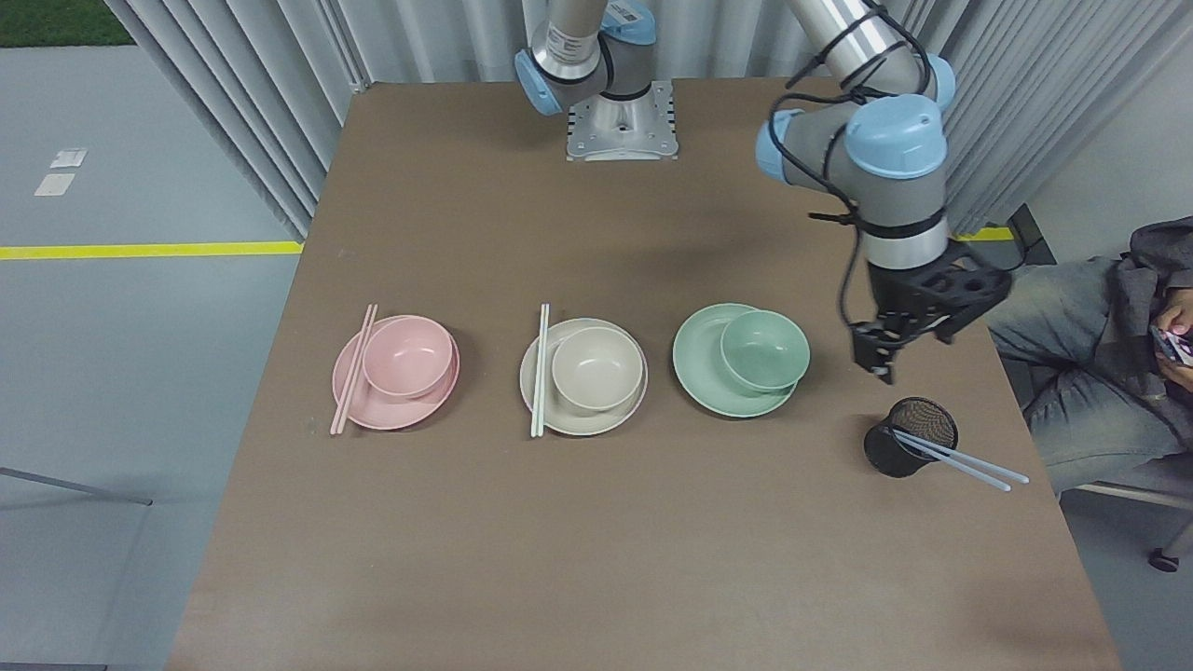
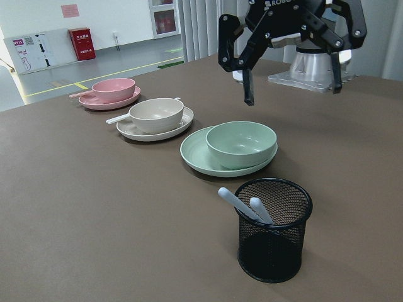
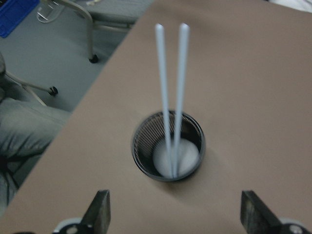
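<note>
A pair of pale chopsticks leans in a black mesh cup at the table's right side; in the wrist view they cross the cup's rim. My gripper hangs above and behind the cup, open, with nothing between its fingers. The green bowl sits on a green plate, left of the cup in the front view.
A white bowl and pink bowl sit on matching plates, each with chopsticks laid across. The base of my own arm stands at the back. A seated person is beyond the right edge. The near table is clear.
</note>
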